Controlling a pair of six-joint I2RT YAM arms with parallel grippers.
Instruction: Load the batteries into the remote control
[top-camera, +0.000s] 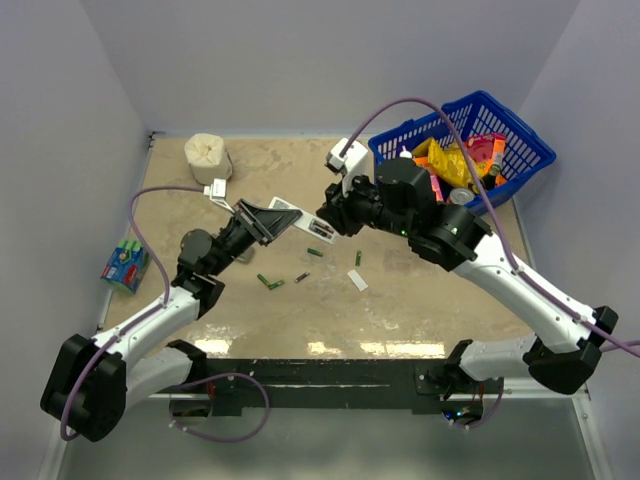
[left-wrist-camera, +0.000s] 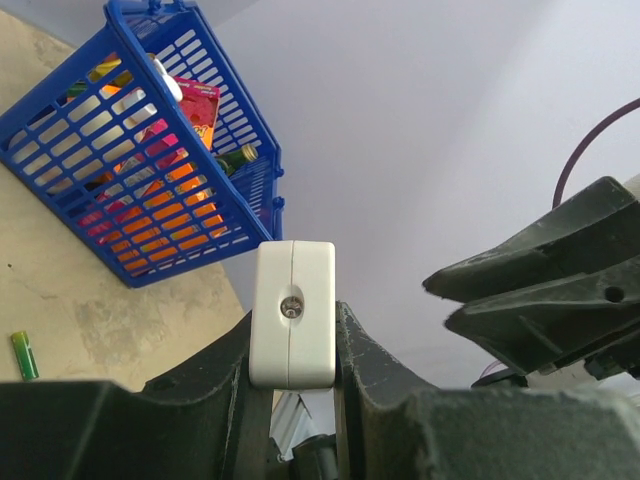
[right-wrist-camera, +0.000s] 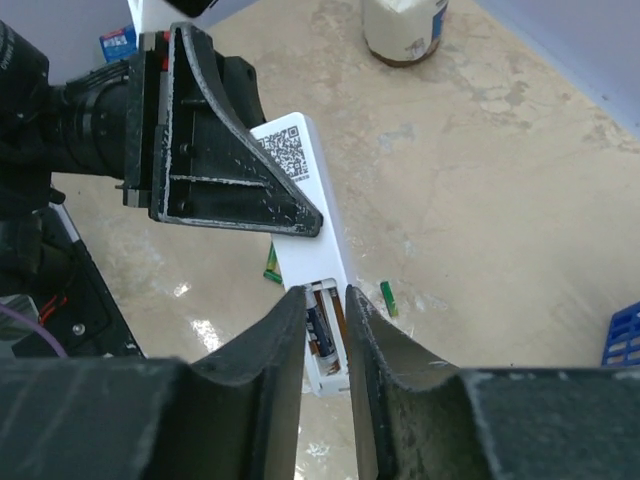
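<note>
My left gripper (top-camera: 270, 222) is shut on the white remote (top-camera: 310, 222), holding it in the air; in the left wrist view the remote's end (left-wrist-camera: 292, 315) sits between the fingers. The right wrist view shows its open compartment (right-wrist-camera: 325, 335) with a dark battery inside. Just over that compartment is my right gripper, its fingers slightly apart; whether anything is between them I cannot tell. Loose green batteries (top-camera: 276, 284) and a battery cover (top-camera: 357, 280) lie on the table below.
A blue basket (top-camera: 535, 160) of packages stands at back right, a white roll (top-camera: 207, 158) at back left, a colourful box (top-camera: 124, 268) at the left edge. The front middle of the table is fairly clear.
</note>
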